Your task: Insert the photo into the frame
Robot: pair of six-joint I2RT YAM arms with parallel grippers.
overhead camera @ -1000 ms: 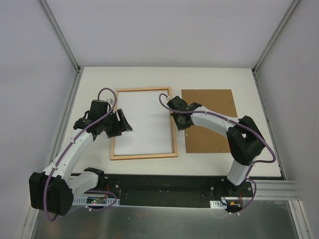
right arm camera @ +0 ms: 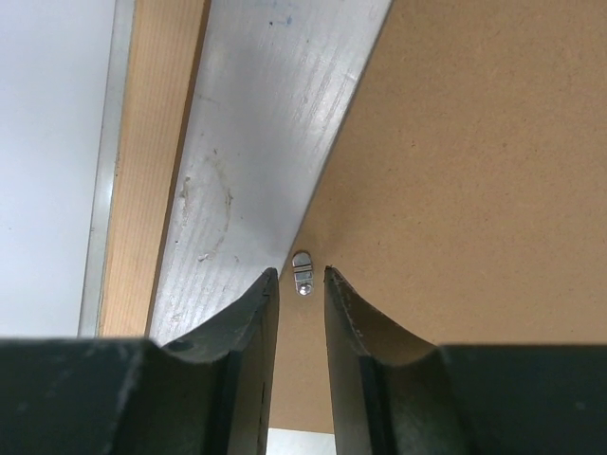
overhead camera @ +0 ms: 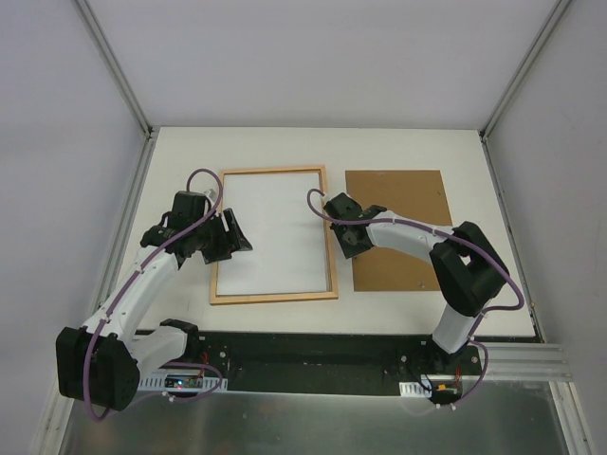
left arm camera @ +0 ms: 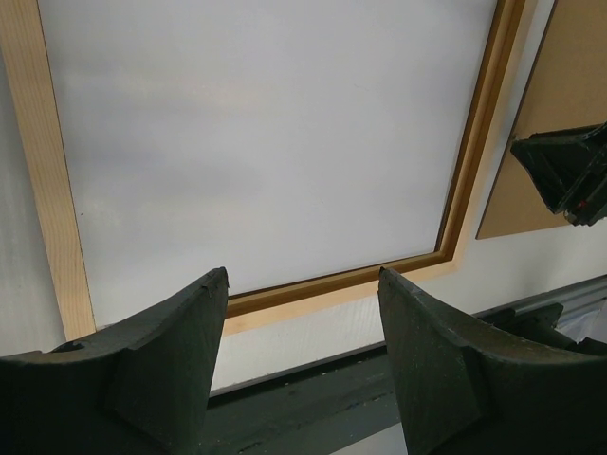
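A light wooden frame [overhead camera: 332, 273] lies flat on the table, its inside filled by a plain white surface [overhead camera: 280, 232]. I cannot tell whether that surface is the photo; no picture shows. Right of the frame lies a brown board [overhead camera: 408, 265] with a small metal clip [right arm camera: 303, 272] near its left edge. My right gripper is open by a narrow gap over that edge, the clip appearing between its fingertips. Over the left part of the frame, my left gripper stands wide open and empty.
A strip of bare table [right arm camera: 247, 152] separates frame and board. White table [overhead camera: 398, 147] is clear behind both. A dark gap [overhead camera: 303, 355] runs along the table's front edge. The right gripper reaches close to the frame's right rail.
Over the last second my right gripper has shifted slightly right and toward the front, along the board's left edge. The left arm, the frame and the board look unmoved.
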